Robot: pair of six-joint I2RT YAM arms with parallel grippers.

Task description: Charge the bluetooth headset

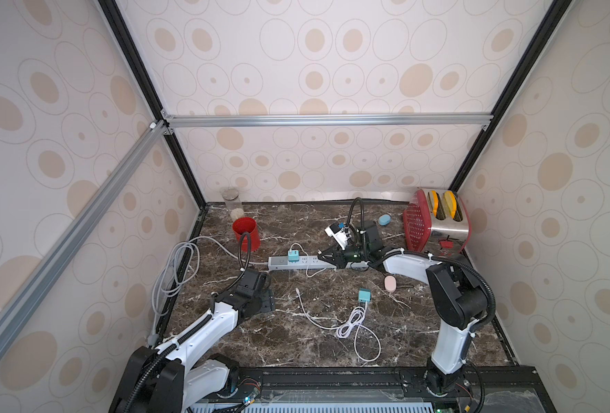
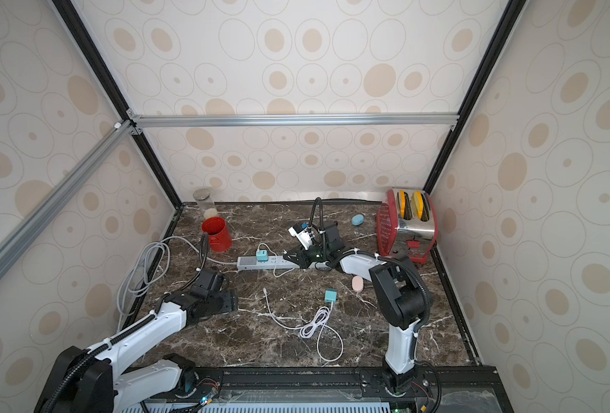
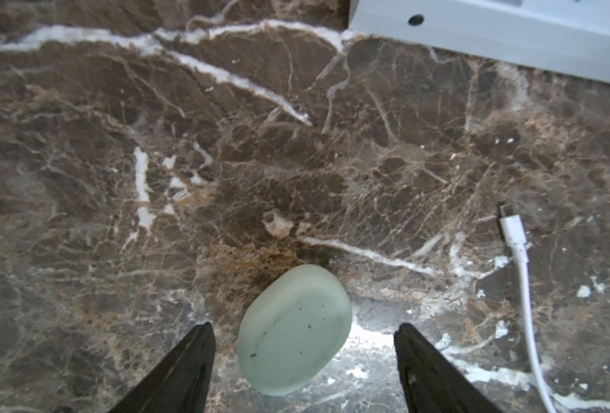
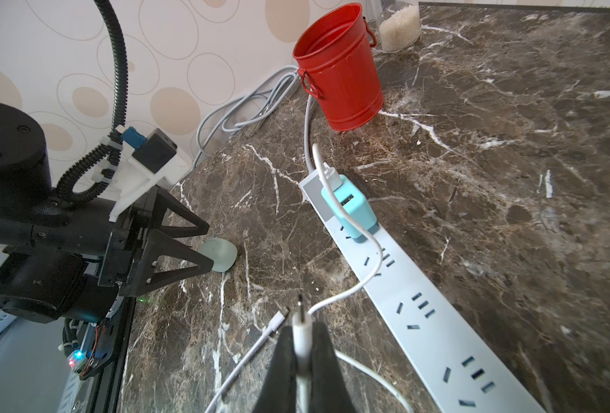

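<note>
A pale green, pebble-shaped case (image 3: 294, 344), apparently the headset case, lies on the table in the left wrist view. My left gripper is open, its fingertips on either side of the case with clear gaps. In the right wrist view the case (image 4: 219, 254) shows just off the left fingers. My right gripper is shut on a white cable plug (image 4: 302, 337), whose dark tip points away from the fingers. A white cable (image 4: 366, 275) loops from a teal adapter (image 4: 351, 203) seated on the power strip (image 4: 415, 303).
Another white cable (image 1: 349, 327) lies bundled, joined to a loose teal adapter (image 1: 364, 295). A pink case (image 1: 390, 283) and a blue case (image 1: 384, 220) sit to the right. A toaster (image 1: 446, 223), red bucket (image 1: 247, 234) and jar (image 1: 233, 205) stand at the back.
</note>
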